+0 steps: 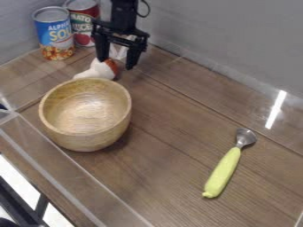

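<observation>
My black gripper (119, 46) is at the upper middle, by the back wall, open and lowered over a small white object with a reddish-brown patch (97, 69), which lies on the counter behind the bowl. The gripper hides part of that object, and what exactly it is cannot be made out. A wooden bowl (85, 123) stands at the left middle.
Two cans, a blue one (56, 35) and a red one (83, 14), stand at the back left. A spoon-like utensil with a yellow-green handle (222, 170) lies at the front right. The middle of the counter is clear.
</observation>
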